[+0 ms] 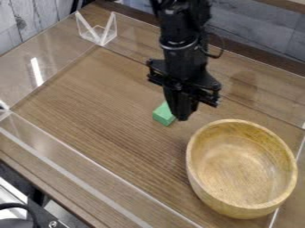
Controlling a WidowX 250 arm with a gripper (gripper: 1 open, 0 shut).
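Observation:
The black arm comes down from the top centre to my gripper (183, 105), which is low over a green block (163, 114) in the middle of the wooden table, hiding much of it. The gripper looks shut; whether anything is between its fingers is hidden. A round wooden bowl (241, 169) sits at the lower right.
The middle left and lower middle of the table (89, 125) are clear. A clear plastic V-shaped stand is at the back left. Dark cables lie at the lower left edge.

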